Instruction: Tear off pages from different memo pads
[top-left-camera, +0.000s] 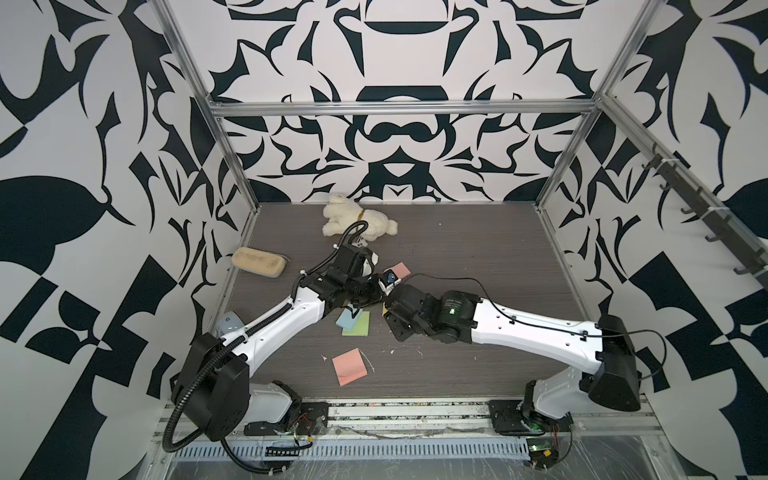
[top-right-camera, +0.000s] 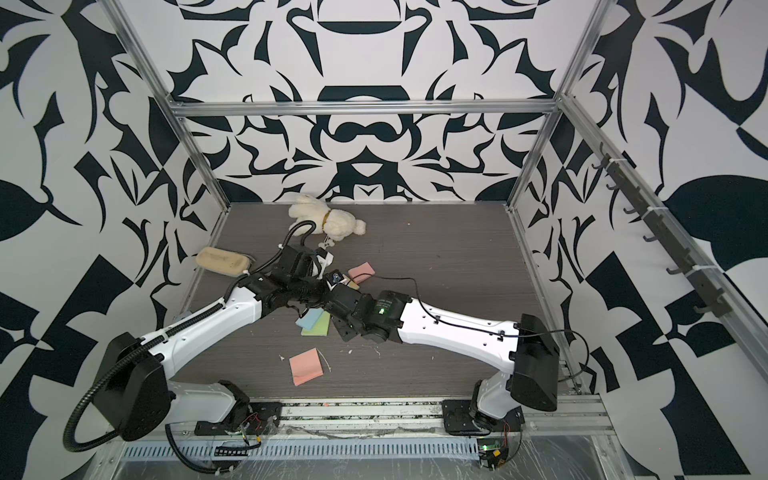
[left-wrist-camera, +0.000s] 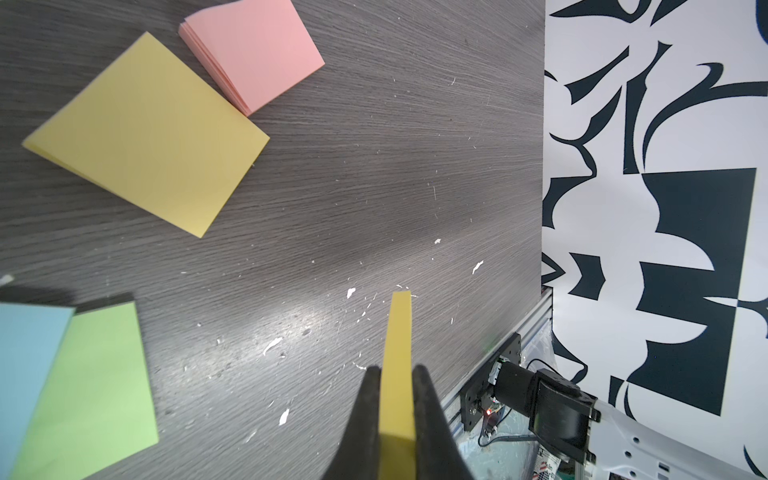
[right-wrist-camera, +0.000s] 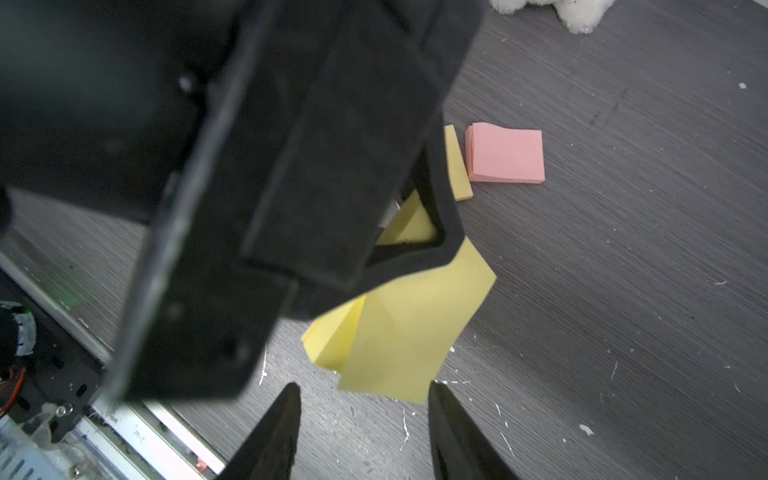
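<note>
My left gripper is shut on a yellow sheet (left-wrist-camera: 398, 336), seen edge-on in its wrist view. The right wrist view shows that creased yellow sheet (right-wrist-camera: 416, 328) below the left gripper's dark body, just beyond my right gripper, whose fingers stand apart with nothing between them. On the table lie a yellow pad (left-wrist-camera: 148, 132), a pink pad (left-wrist-camera: 252, 52), a blue sheet (left-wrist-camera: 28, 360) and a green one (left-wrist-camera: 92, 400). A salmon sheet (top-left-camera: 349, 366) lies near the front edge.
A white plush toy (top-left-camera: 344, 216) lies at the back, a tan oblong item (top-left-camera: 257, 261) at the left, and a pale blue-grey object (top-left-camera: 229, 323) at the left edge. The table's right half (top-left-camera: 504, 248) is clear apart from the right arm.
</note>
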